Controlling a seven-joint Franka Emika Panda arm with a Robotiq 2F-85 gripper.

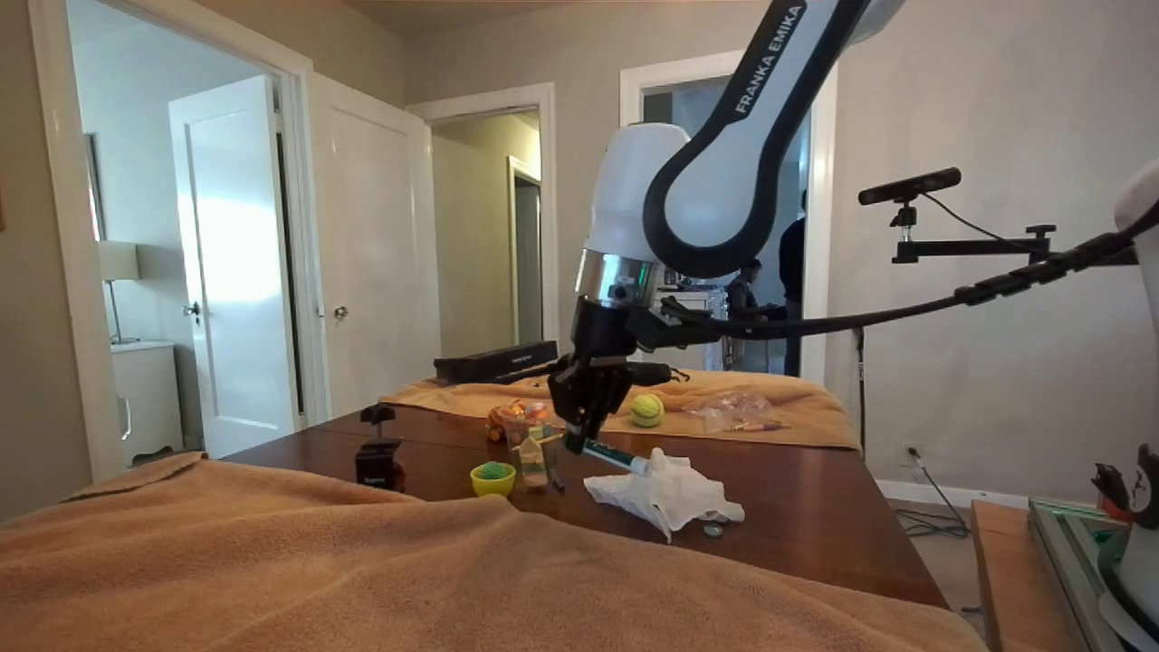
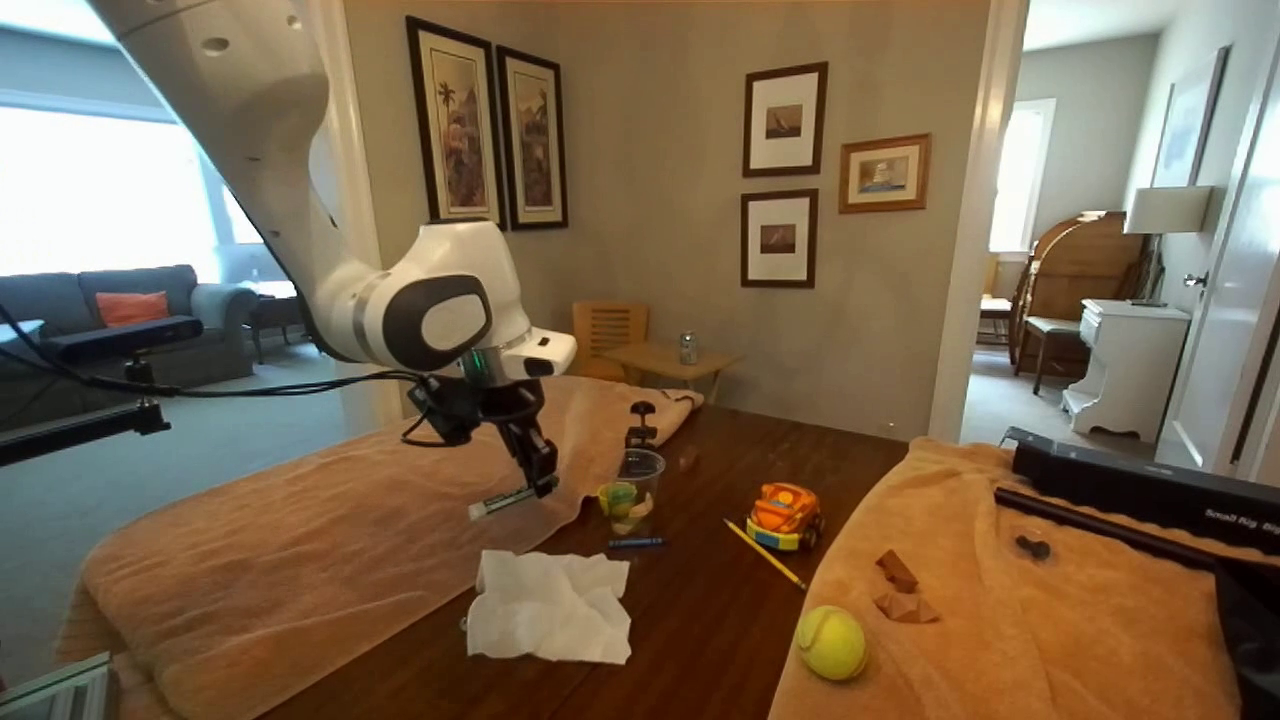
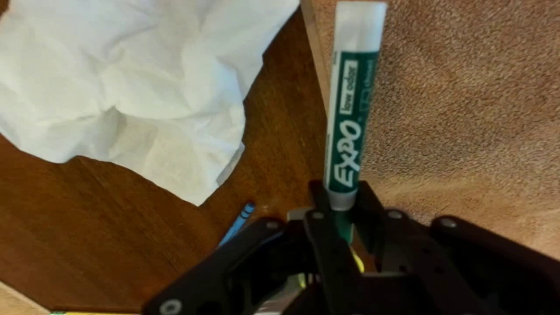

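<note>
A green-and-white Expo marker (image 3: 350, 120) is clamped at its green end by my gripper, whose fingers are shut on it. In exterior view 1 the marker (image 1: 615, 455) hangs above the table, its white end tilted slightly down toward the right. Seen from exterior view 2, the gripper (image 2: 542, 486) holds the marker (image 2: 500, 503) clear of the surface, with the towel behind it. A crumpled white cloth or paper (image 2: 549, 606) lies on the table below and to one side of the marker. The two do not touch in the wrist view.
Near the gripper stand a small yellow cup (image 1: 493, 479) and a clear cup (image 2: 641, 480). A blue crayon or marker (image 2: 636, 542), a pencil (image 2: 764, 554), an orange toy car (image 2: 785, 516) and a tennis ball (image 2: 833, 642) lie farther off. Bare tabletop shows between them.
</note>
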